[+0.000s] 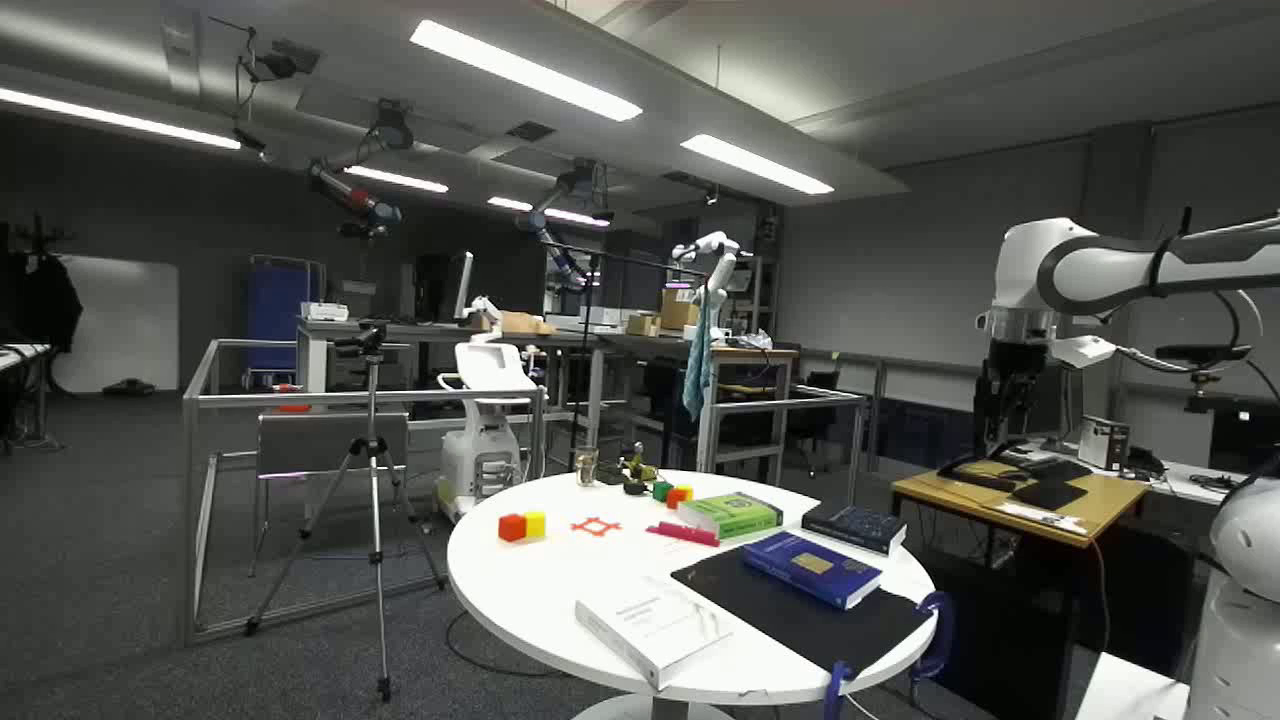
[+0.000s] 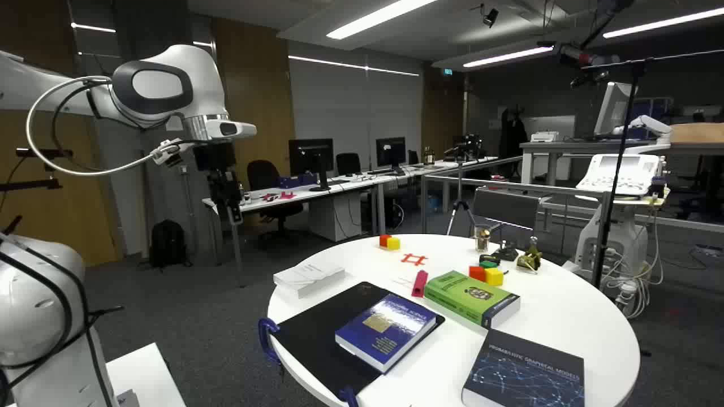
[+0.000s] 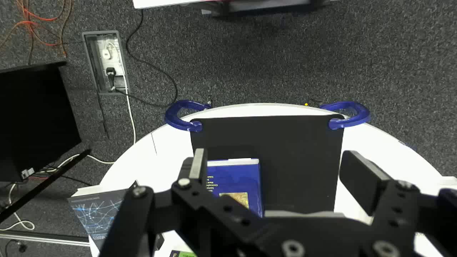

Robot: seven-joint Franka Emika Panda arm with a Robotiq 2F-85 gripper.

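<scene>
My gripper is open, its two fingers wide apart and nothing between them. In exterior view 2 the gripper [image 2: 232, 207] hangs in the air beyond the table's edge, pointing down. On the round white table, a blue book [image 2: 385, 329] lies on a black mat [image 2: 309, 339]. A green book [image 2: 468, 298] and a dark book [image 2: 526, 373] lie on one side of the mat. A white book [image 2: 309, 277] is on the other side. In the wrist view my gripper's body partly hides the blue book [image 3: 233, 177].
Blue clamps [image 3: 182, 115] grip the mat at the table's edge. Farther across stand coloured blocks [image 1: 521, 526], an orange frame [image 1: 595, 526], a red piece [image 1: 684, 533] and a glass [image 1: 585, 467]. Part of the white tabletop [image 1: 528, 588] is bare.
</scene>
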